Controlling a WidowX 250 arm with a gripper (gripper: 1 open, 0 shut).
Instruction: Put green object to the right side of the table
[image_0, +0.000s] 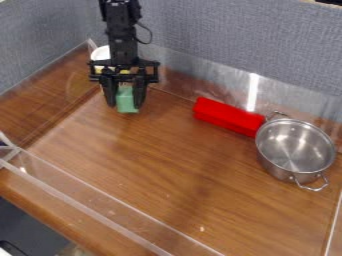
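Observation:
The small green object is at the back left of the table, partly hidden by the dark gripper. My gripper reaches down from above, with its two fingers on either side of the green object. Whether the fingers press on it or stand slightly apart from it is too small to make out. The object appears at or very near the table surface.
A red box-like object lies right of the middle, beside a metal pot with handles near the right edge. Something white stands behind the arm. The wooden table is bare across its middle and front.

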